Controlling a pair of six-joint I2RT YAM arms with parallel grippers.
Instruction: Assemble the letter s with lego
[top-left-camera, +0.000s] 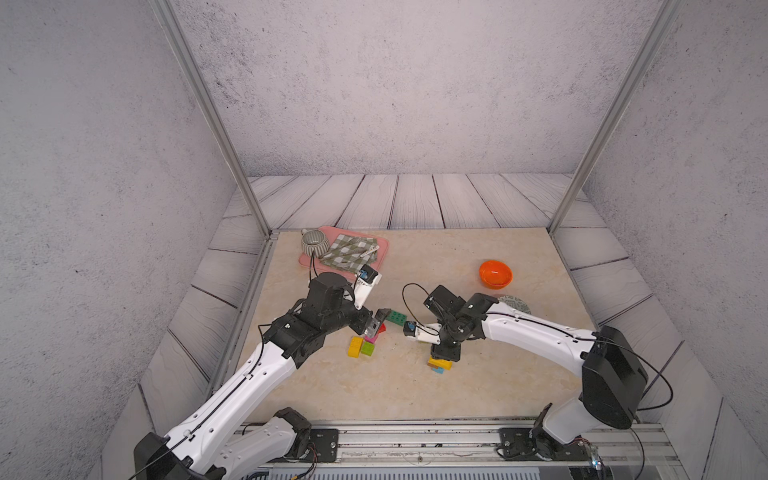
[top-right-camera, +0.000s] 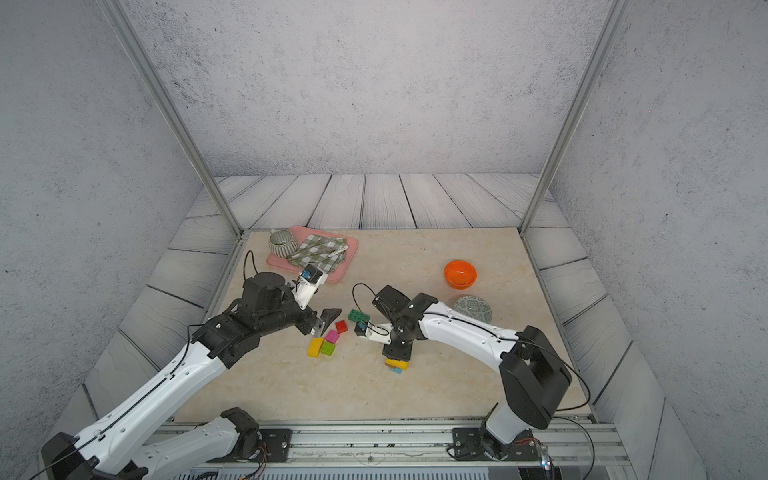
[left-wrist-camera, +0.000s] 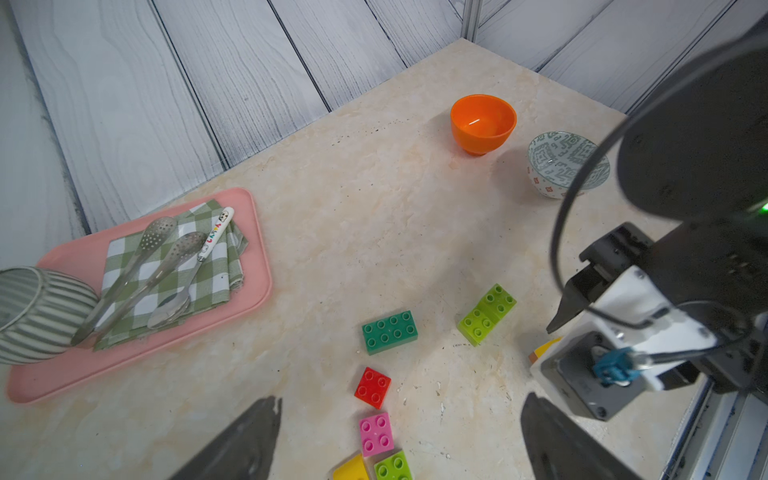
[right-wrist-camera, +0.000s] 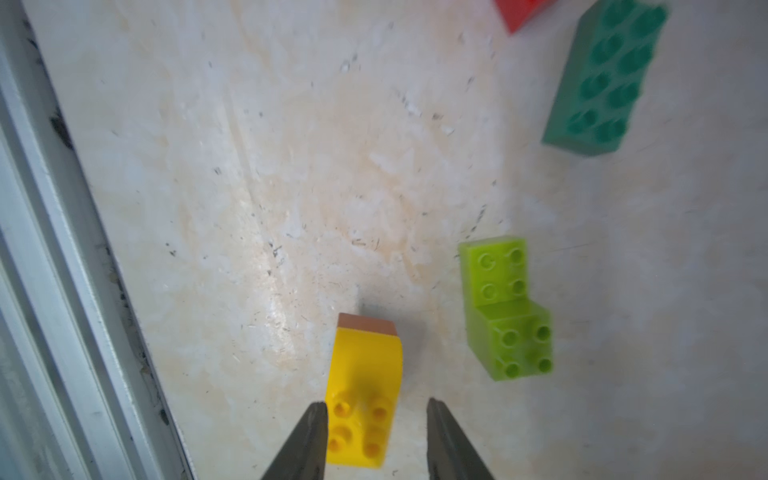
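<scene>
My left gripper hangs open over red (left-wrist-camera: 372, 388), pink (left-wrist-camera: 376, 433), yellow (left-wrist-camera: 350, 469) and lime (left-wrist-camera: 393, 468) bricks. A dark green brick (right-wrist-camera: 600, 76) lies behind them. My right gripper is over a yellow brick (right-wrist-camera: 364, 360), which has brown and blue pieces under it in the wrist and top views. Its fingertips are slightly apart; whether they grip anything is unclear. A stepped lime piece (right-wrist-camera: 508, 312) stands beside the yellow one.
A pink tray (left-wrist-camera: 257, 280) with cloth, utensils and a striped pot sits back left. An orange bowl (top-left-camera: 495, 273) and patterned bowl (left-wrist-camera: 564, 168) stand at the right. The table's back middle is clear.
</scene>
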